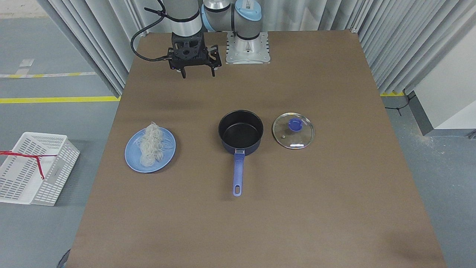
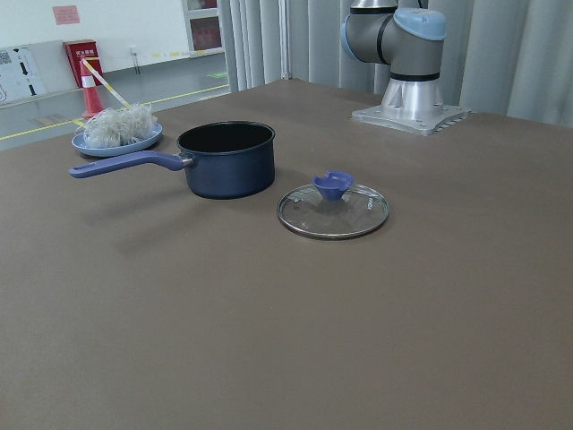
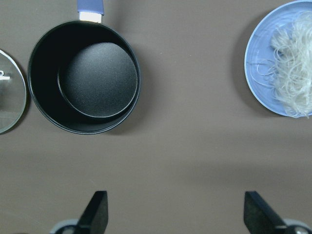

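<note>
A dark blue saucepan with a blue handle stands empty mid-table, also in the left view. Its glass lid with a blue knob lies to the right of it in the front view. A blue plate holding pale dry noodles sits to the pan's left. My gripper hangs near the back of the table, behind the pan and plate; in the wrist view its fingers are wide apart, with nothing between them.
The robot base is mounted at the back edge. The front half and right side of the brown table are clear. A white basket stands on the floor off the left side.
</note>
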